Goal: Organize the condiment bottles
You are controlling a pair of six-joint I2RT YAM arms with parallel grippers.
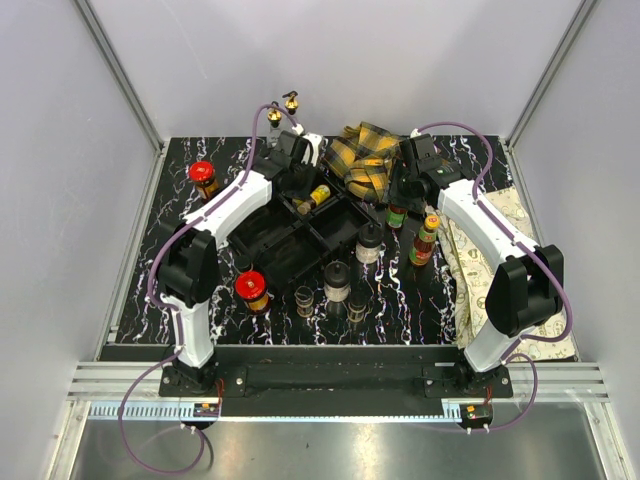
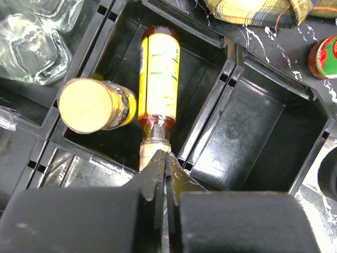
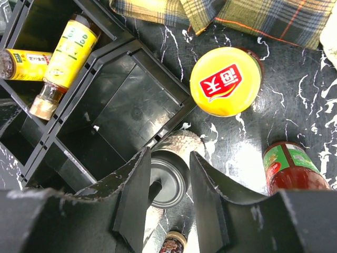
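A yellow-labelled bottle (image 2: pixel 161 79) lies slanted in a compartment of the black organizer (image 2: pixel 231 74), its cap toward me. Beside it stands a second yellow-labelled bottle with a tan cap (image 2: pixel 87 105). My left gripper is shut with nothing between its fingers, above the lying bottle's cap, which is outside them. The right gripper is open above the table. Below its parted fingers, a black-lidded jar (image 3: pixel 167 179) stands next to the organizer. Just beyond is a yellow-lidded jar (image 3: pixel 226 81), with a red sauce bottle (image 3: pixel 295 168) to its right.
Clear glass bottles (image 2: pixel 37 47) fill the organizer's left compartment; the one at right is empty. A plaid cloth (image 1: pixel 362 160) lies behind. Red-lidded jars (image 1: pixel 251 288) stand left and in front, and small jars (image 1: pixel 304 300) at the front edge.
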